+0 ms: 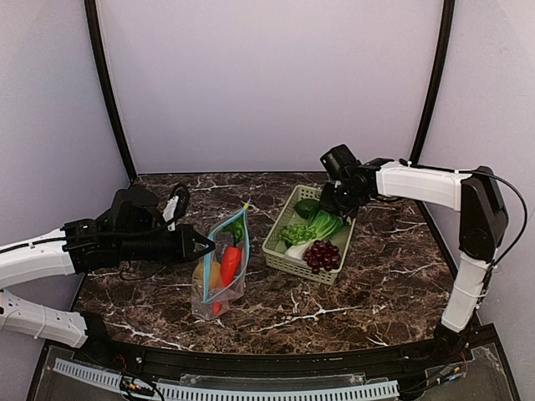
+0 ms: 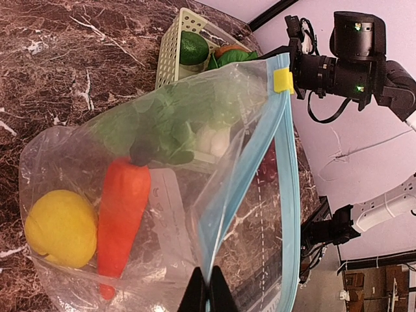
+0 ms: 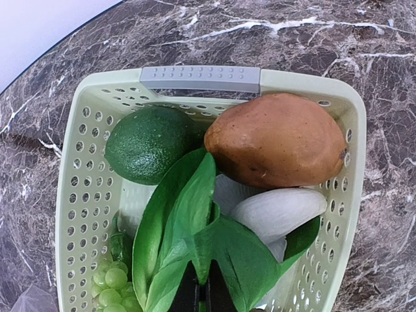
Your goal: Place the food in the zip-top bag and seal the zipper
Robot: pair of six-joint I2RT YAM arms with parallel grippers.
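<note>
The clear zip bag (image 1: 219, 292) with blue zipper stands open left of the basket, holding a carrot (image 2: 123, 214), a yellow round item (image 2: 62, 227) and something green. My left gripper is shut at the bag's zipper edge. In the right wrist view, the basket (image 3: 354, 130) holds an avocado (image 3: 149, 143), potato (image 3: 273, 140), white bulb (image 3: 273, 214), leafy greens (image 3: 169, 240) and green grapes (image 3: 114, 292); the top view also shows red grapes (image 1: 322, 255). My right gripper is shut on the leafy greens.
The marble counter (image 1: 368, 309) is clear at front right and behind the bag. Walls bound the workspace at the back and both sides.
</note>
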